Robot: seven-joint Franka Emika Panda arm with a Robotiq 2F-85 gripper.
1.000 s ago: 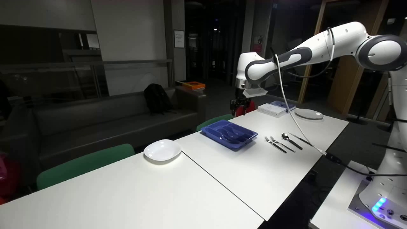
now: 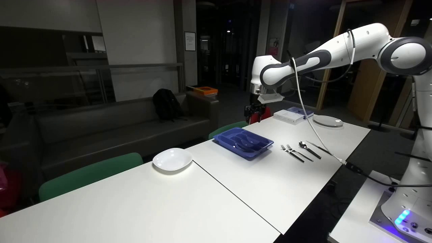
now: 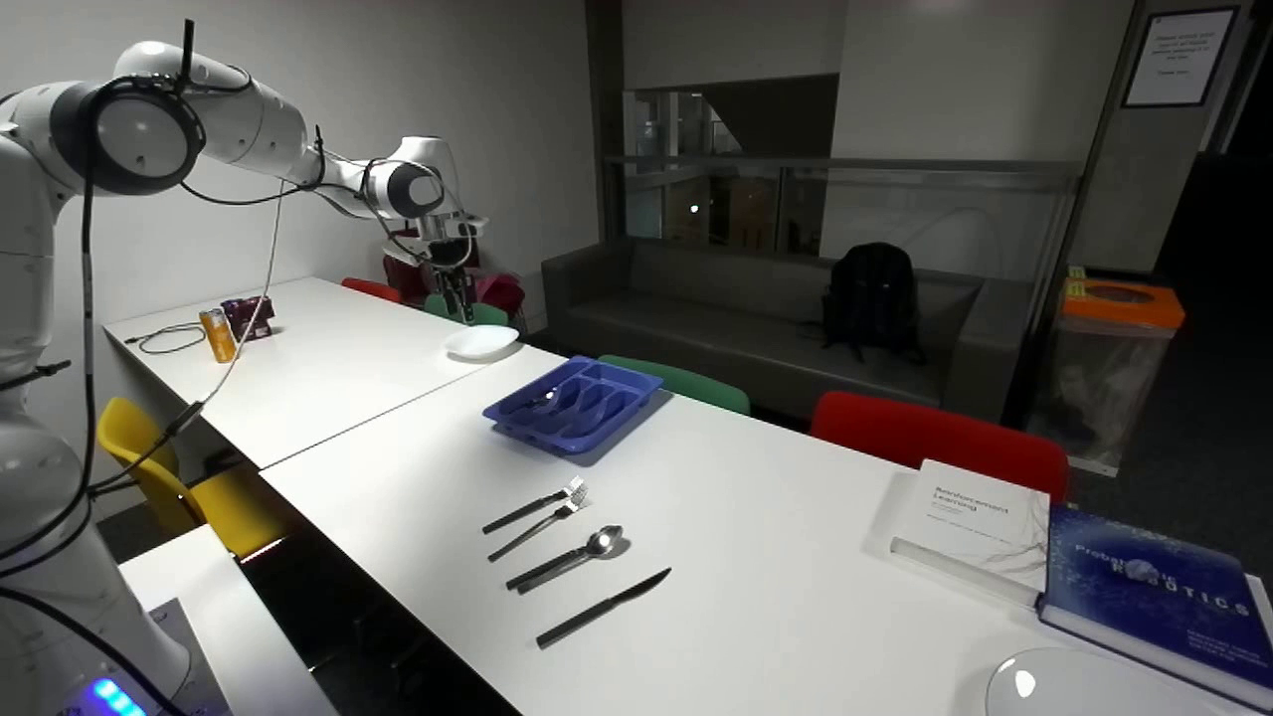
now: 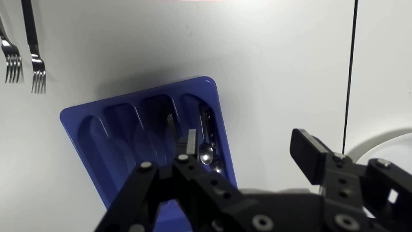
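My gripper is open, its two fingers wide apart with nothing between them. In the first exterior view it hangs in the air above the blue cutlery tray (image 2: pixel 221 141). Seen from the wrist, the left finger (image 4: pixel 191 143) overlaps the tray, while the right one is over bare table. A spoon (image 4: pixel 205 153) lies in the tray's rightmost compartment beside another dark-handled utensil; fork tines (image 4: pixel 171 120) show in the compartment to its left. On the table are two forks (image 3: pixel 533 507), spoons (image 3: pixel 585 555) lying close together and a knife (image 3: pixel 604 609).
A white bowl (image 2: pixel 172 159) stands beyond the table seam. Books (image 3: pixel 973 525) and a grey plate (image 2: pixel 327 120) occupy the other end. A can (image 3: pixel 217 335) and a dark red package (image 3: pixel 249 316) sit on the far table. Around the tray, much of the tabletop is clear.
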